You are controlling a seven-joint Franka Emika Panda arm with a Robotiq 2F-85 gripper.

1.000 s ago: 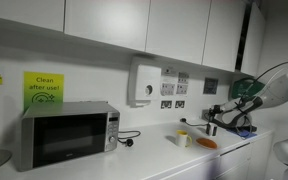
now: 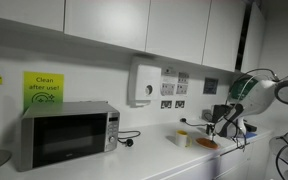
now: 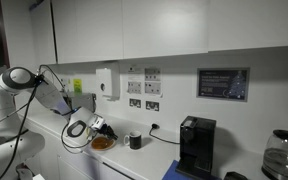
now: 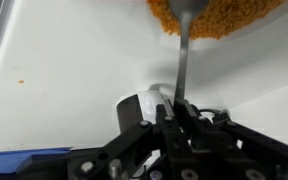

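My gripper is shut on the handle of a grey metal spoon (image 4: 182,70). In the wrist view the spoon's bowl end overlaps orange grains (image 4: 224,17) at the top edge; whether it touches them cannot be told. A round dish with this orange content (image 2: 206,143) rests near the counter's front edge in exterior view 1, just left of the gripper (image 2: 215,131). In exterior view 2 the orange-filled dish (image 3: 102,143) lies below the gripper (image 3: 105,132).
A yellow-and-white mug (image 2: 182,138) stands left of the dish. Close to the gripper is a black-and-white mug (image 4: 134,115). A microwave (image 2: 69,134) sits farther left, and a coffee machine (image 3: 197,147) on the other side. A few orange crumbs dot the counter.
The arm has come left and lower in exterior view 1, bringing the gripper close beside the orange dish. Dish and yellow mug look unmoved.
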